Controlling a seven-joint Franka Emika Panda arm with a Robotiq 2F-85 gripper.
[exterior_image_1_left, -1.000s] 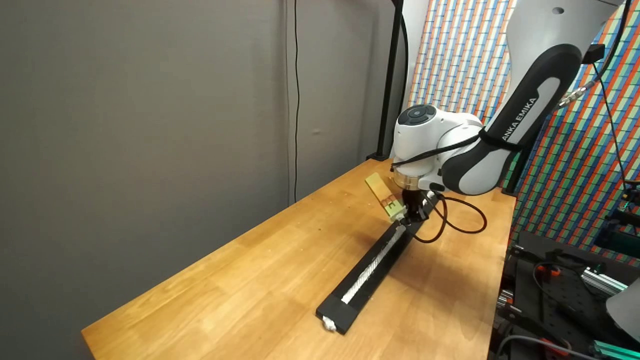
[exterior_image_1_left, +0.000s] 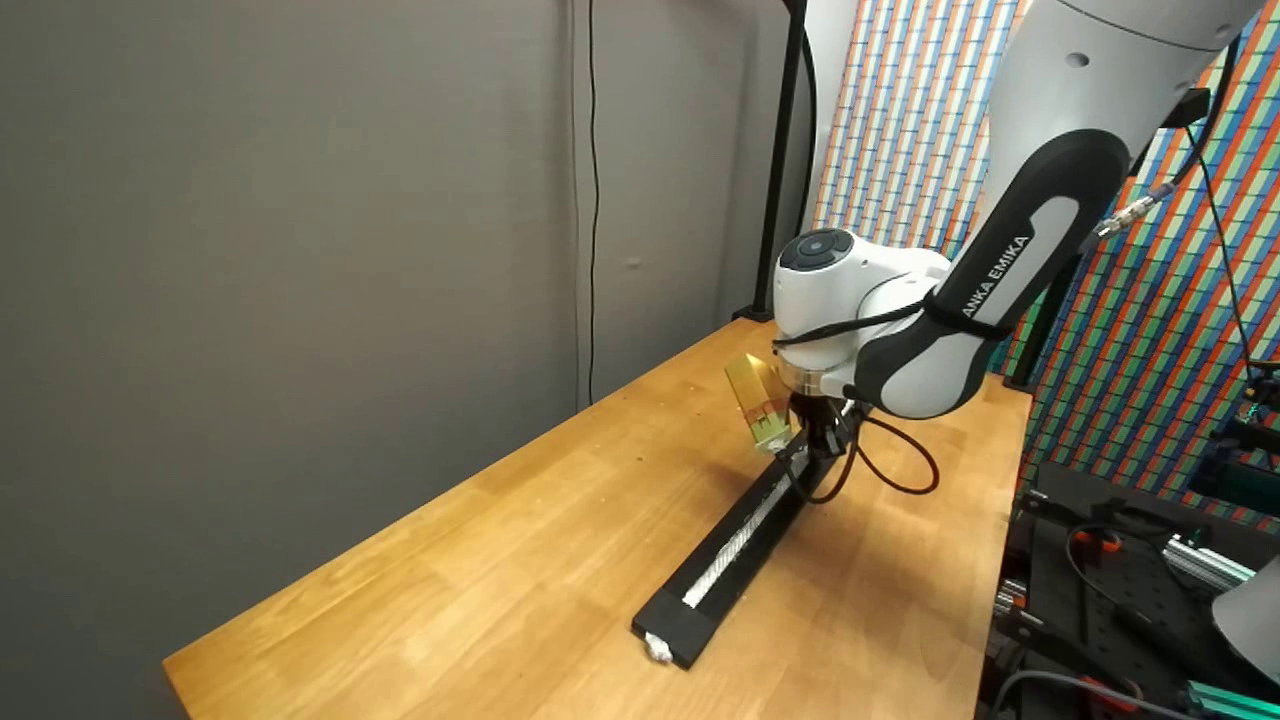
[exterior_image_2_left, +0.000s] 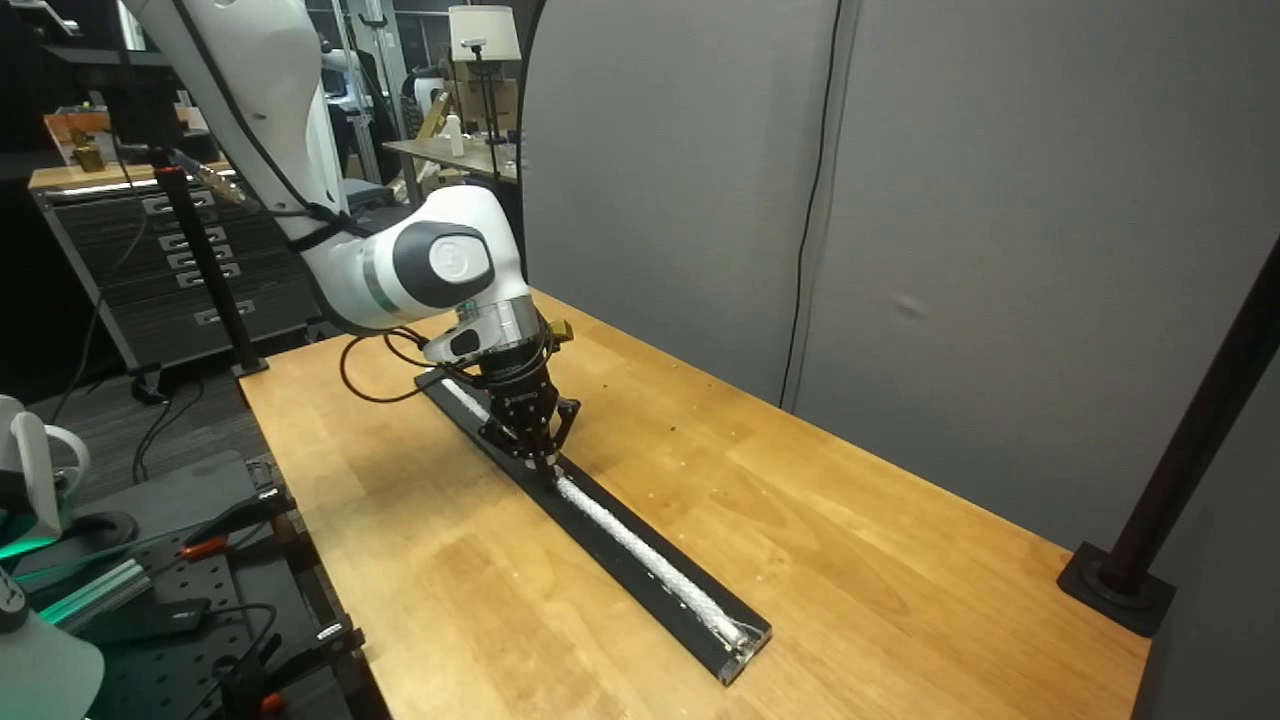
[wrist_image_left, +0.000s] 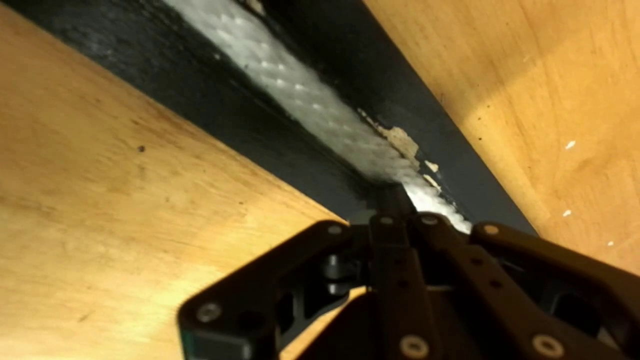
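A long black channel (exterior_image_1_left: 678, 618) lies flat on the wooden table, with a white braided rope (exterior_image_1_left: 734, 554) running along its slot. At the near end in exterior view 1, a frayed tuft of the rope pokes out past a black cap. My gripper (exterior_image_2_left: 548, 466) points down over the channel, part way along its length. In the wrist view the gripper is shut, its tips at the side of the white rope (wrist_image_left: 294, 90) inside the slot. No rope shows clearly between the fingers; whether the tips press on it is hard to see.
Chipped flakes (wrist_image_left: 400, 141) mark the slot's edge. A loop of black cable (exterior_image_1_left: 918, 468) hangs beside the wrist. Bare table (exterior_image_2_left: 816, 564) lies on both sides of the channel. A black post (exterior_image_2_left: 1182, 444) stands at the table's far right in exterior view 2.
In exterior view 1 the arm has shifted left and slightly down, and the wrist has turned a little. The channel and rope lie where they were.
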